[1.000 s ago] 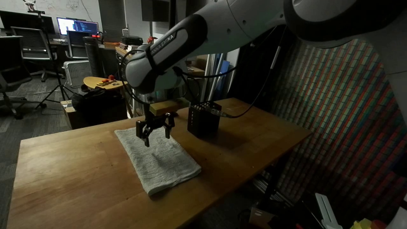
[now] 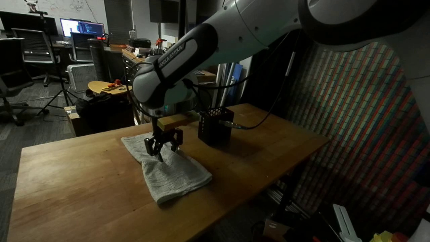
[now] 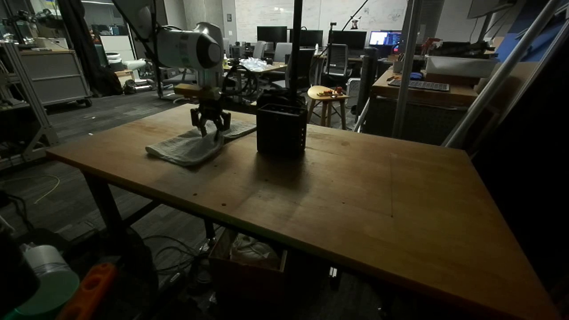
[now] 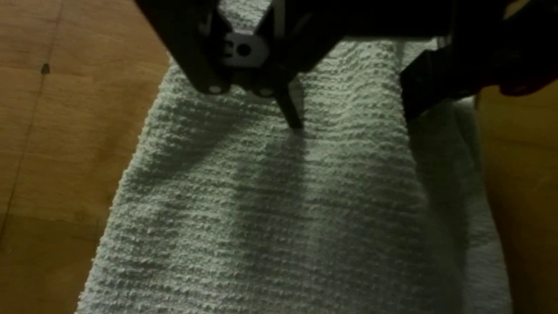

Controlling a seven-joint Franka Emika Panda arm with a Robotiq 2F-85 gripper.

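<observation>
A light grey ribbed towel lies folded on the wooden table, also seen as a pale towel in the second exterior view. My gripper is lowered onto it, fingers pointing down and partly open. In the wrist view, one dark fingertip presses on the towel's top layer. The other finger sits at its right folded edge, over a lower layer. Between them the towel rises in soft ripples. Whether the cloth is gripped does not show.
Beside the towel stands a black perforated box, close to the arm, with a cable running by it. Bare tabletop stretches to the left of the towel in the first exterior view.
My gripper has come down onto the towel and its fingers have drawn closer together. The towel's sides have pulled inward beneath it, giving it a narrowed, wrinkled middle.
</observation>
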